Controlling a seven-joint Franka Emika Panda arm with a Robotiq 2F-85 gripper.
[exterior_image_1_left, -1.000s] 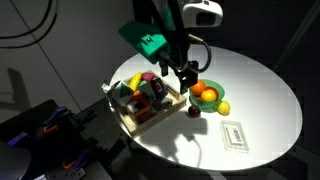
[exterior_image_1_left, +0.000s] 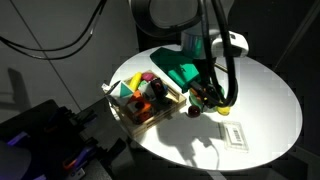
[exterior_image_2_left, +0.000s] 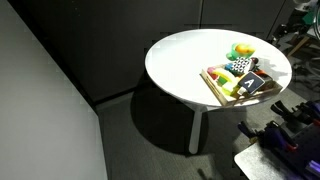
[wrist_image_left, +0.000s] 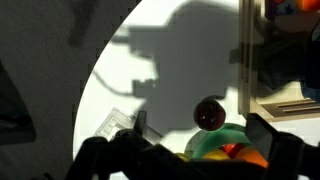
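Note:
In the exterior view 1, my gripper (exterior_image_1_left: 208, 101) hangs over the right part of the round white table, in front of the green bowl and hiding much of it. The wrist view shows my gripper open, its fingers well apart. A dark red round object (wrist_image_left: 209, 114) appears between them, apparently below on the table, with no contact visible. Close by is the green bowl (wrist_image_left: 228, 136) holding red and orange round items, partly covered by the gripper. A yellow round item (exterior_image_1_left: 223, 110) lies by the bowl.
A wooden tray (exterior_image_1_left: 143, 126) full of coloured items stands left of the gripper; its edge borders the dark red object. A white framed card (exterior_image_1_left: 234, 137) lies to the right. Bare white table (exterior_image_2_left: 185, 52) extends on the far side.
My gripper has moved right and lower, from between the tray and the bowl to over the bowl and dark red object. The bowl, clearly visible earlier, is now mostly hidden. The table items look unmoved.

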